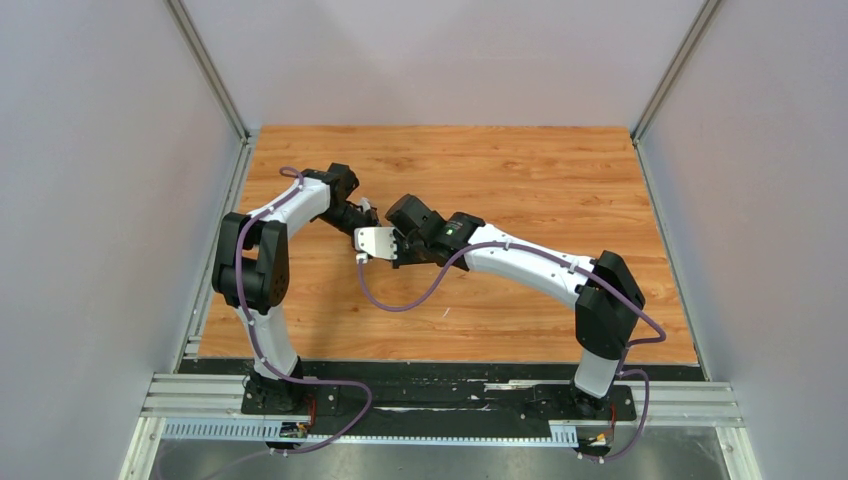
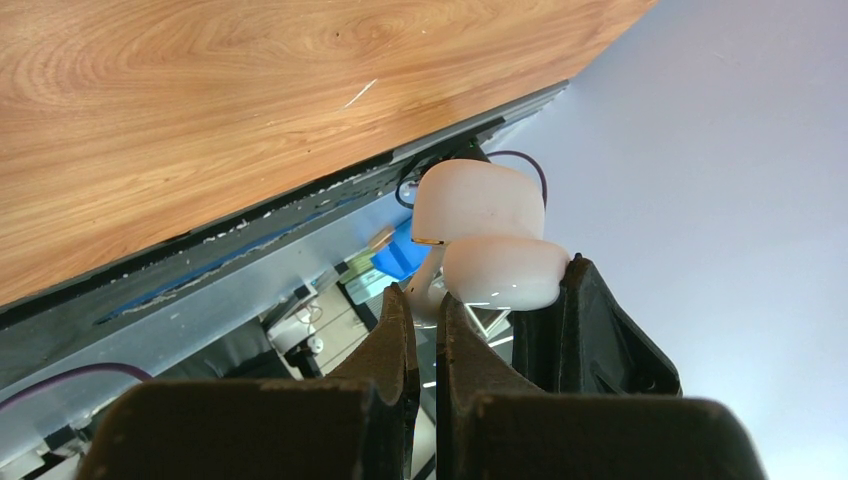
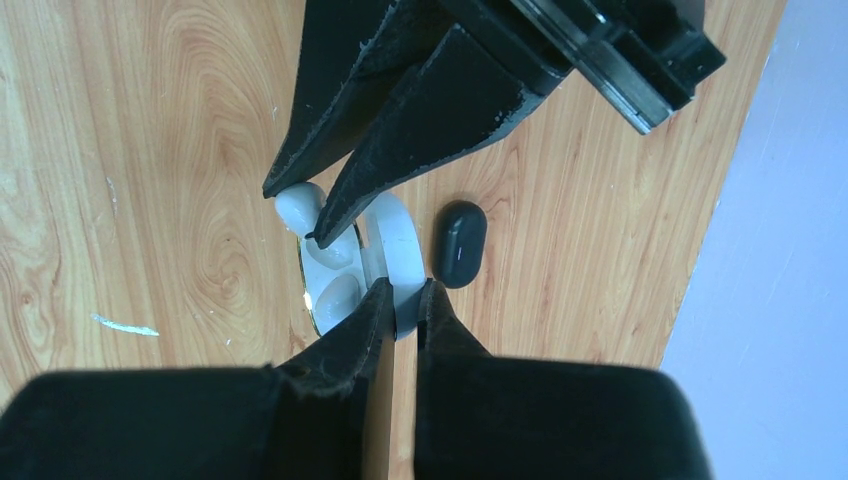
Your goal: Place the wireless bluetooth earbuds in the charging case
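The white charging case (image 3: 397, 250) is open, and my right gripper is shut on its lid, holding it above the table. The case's inner face shows rounded wells; whether the lower one (image 3: 338, 300) is filled, I cannot tell. A white earbud (image 3: 299, 208) sits between the fingertips of my left gripper, at the upper end of the case. In the left wrist view those tips are close together with part of the white piece between them, right against the case (image 2: 505, 272). The top view hides case and earbud behind the arms.
A small black oval object (image 3: 460, 243) is seen beside the case in the right wrist view. The wooden table (image 1: 520, 190) is otherwise clear around the arms. Both grippers are very close to each other left of the table's middle.
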